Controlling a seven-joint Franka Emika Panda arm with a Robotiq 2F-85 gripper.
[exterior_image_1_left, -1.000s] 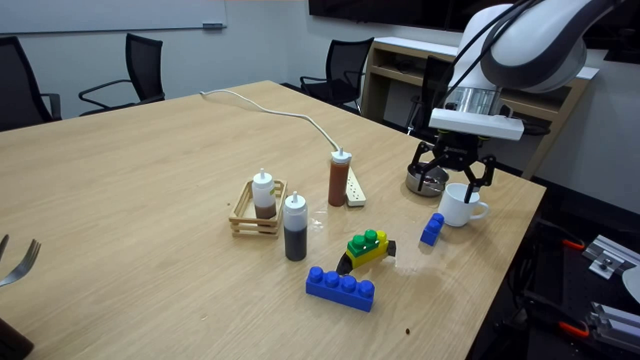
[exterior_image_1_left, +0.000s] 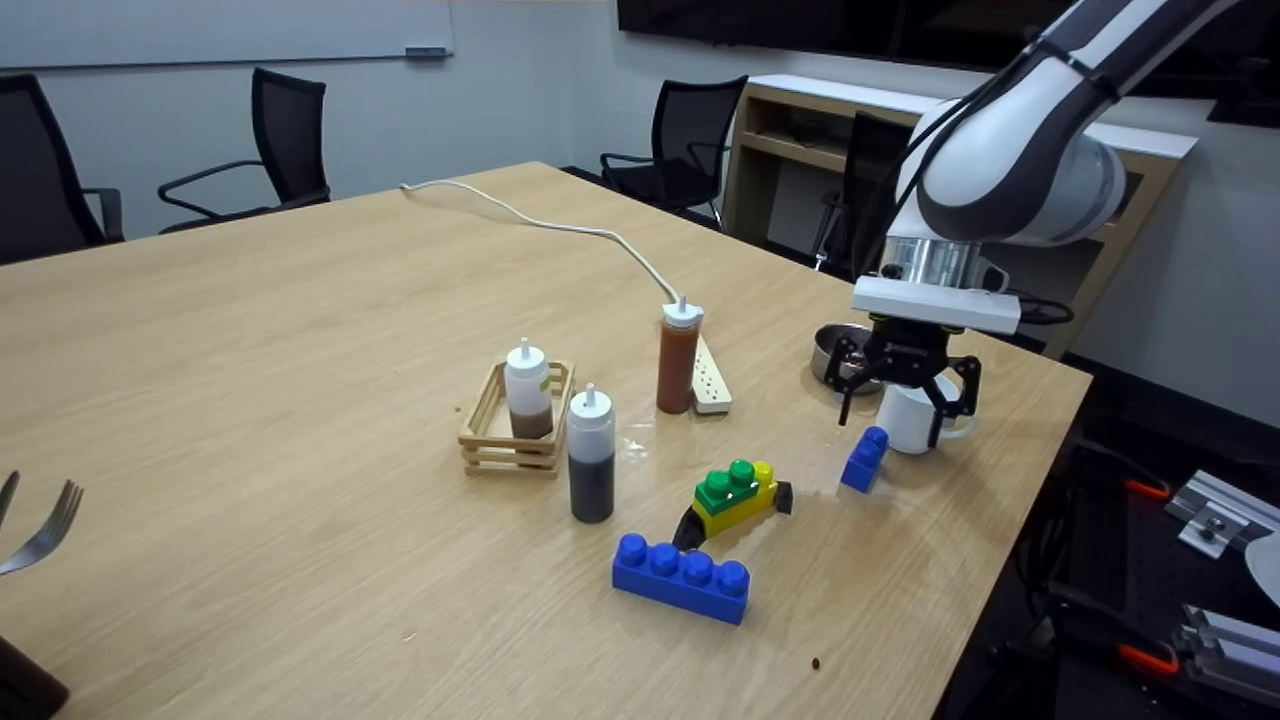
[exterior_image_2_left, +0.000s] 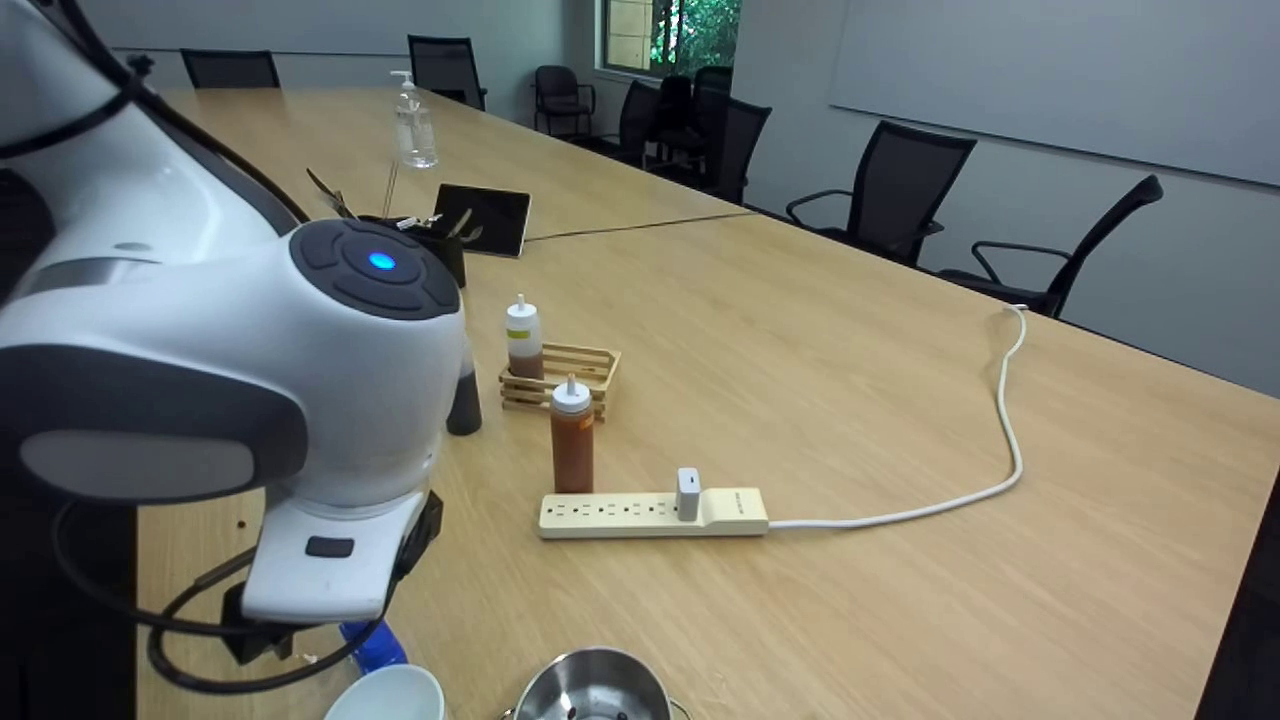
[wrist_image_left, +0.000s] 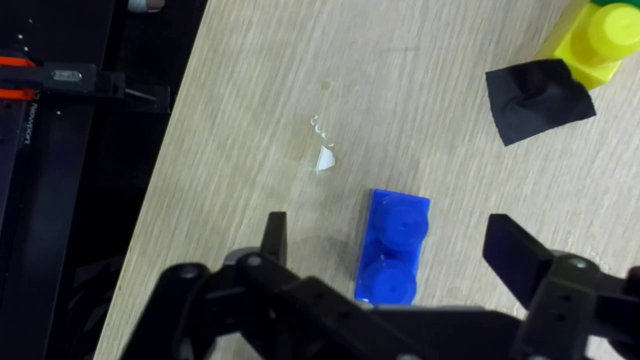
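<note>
My gripper is open, its two dark fingers spread wide with nothing held between them. Below and between them in the wrist view lies a small blue two-stud brick (wrist_image_left: 391, 249) on the table. Exterior view 1 has that blue brick (exterior_image_1_left: 864, 460) standing just in front of the white mug, with the gripper (exterior_image_1_left: 890, 430) above it. In exterior view 2 the arm mostly covers the brick (exterior_image_2_left: 377, 648). A green and yellow brick stack (exterior_image_1_left: 738, 494), with black tape at both ends, sits nearby. Closer to the camera is a long blue four-stud brick (exterior_image_1_left: 681, 578).
Close to the gripper stand a white mug (exterior_image_1_left: 908, 420) and a metal pot (exterior_image_2_left: 596, 690). Sauce bottles, among them a red-brown one (exterior_image_1_left: 677, 360), a wooden crate (exterior_image_1_left: 480, 444) and a power strip (exterior_image_2_left: 648, 514) occupy the middle. The table edge runs close by on the right.
In exterior view 1 my gripper has come down and a little to the left, nearer the small blue brick. It stays open, and the objects on the table have not moved.
</note>
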